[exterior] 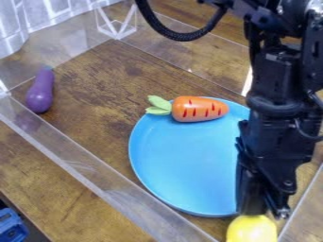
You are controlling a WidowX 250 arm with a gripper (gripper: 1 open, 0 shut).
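Note:
My black gripper (263, 203) hangs at the lower right, its tip just over a yellow round object (250, 230) at the bottom edge; the fingertips are hard to make out against the dark body. A blue plate (177, 165) lies in the middle, with an orange toy carrot (199, 110) on its upper part. A purple toy eggplant (41, 92) lies on the wooden surface at the left.
Clear plastic walls (70, 151) border the wooden work area. A white rack (25, 24) stands at the upper left, and a blue object (8, 227) sits outside the wall at the lower left.

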